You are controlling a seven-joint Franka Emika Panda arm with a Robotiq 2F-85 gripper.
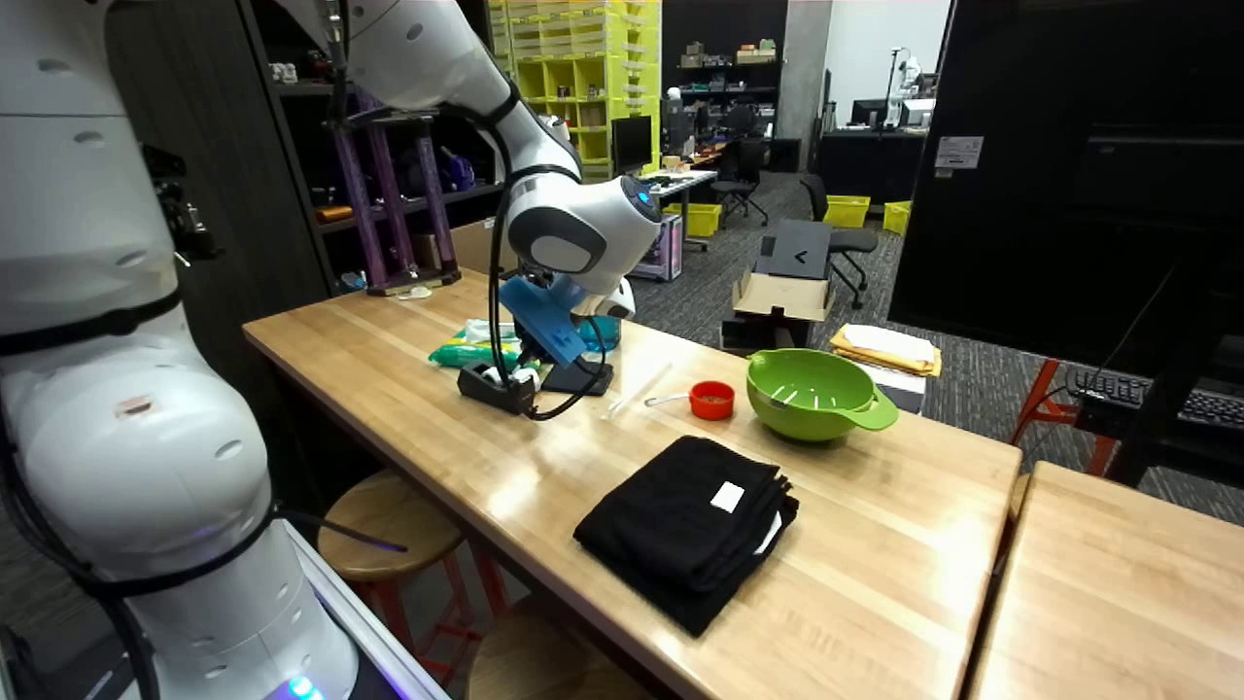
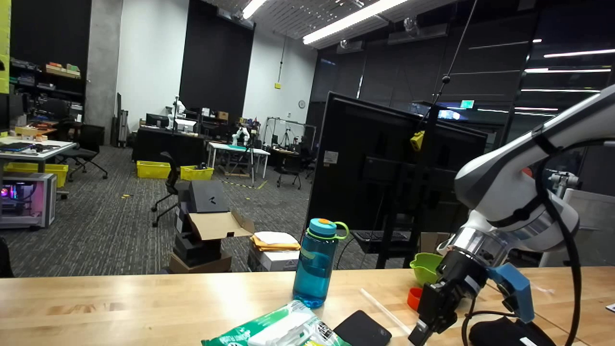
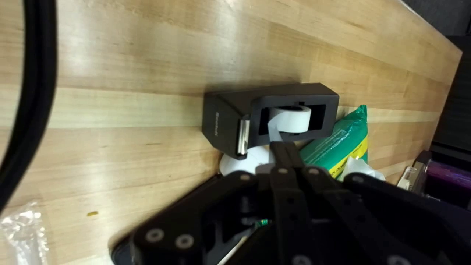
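Observation:
The black tape dispenser (image 3: pixel 229 117) rests on the table in the wrist view, a roll of white tape (image 3: pixel 296 120) in its slot. From that roll a pale strip (image 3: pixel 273 131) runs to the tips of my gripper, which is shut, with the strip's end at its fingers. How far the strip goes between them is hidden. My gripper (image 2: pixel 424 333) points down at the lower edge of exterior view 2. In exterior view 1 the dispenser (image 1: pixel 491 389) shows under the arm; the blue bracket covers the fingertips.
A green wipes pack (image 3: pixel 337 143) and a white round object (image 3: pixel 245 161) lie close to the dispenser. A blue bottle (image 2: pixel 315 265) stands behind. Farther right are a red cup (image 1: pixel 711 401), green bowl (image 1: pixel 805 402) and folded black cloth (image 1: pixel 688 525). The table's front has the folded black cloth on it.

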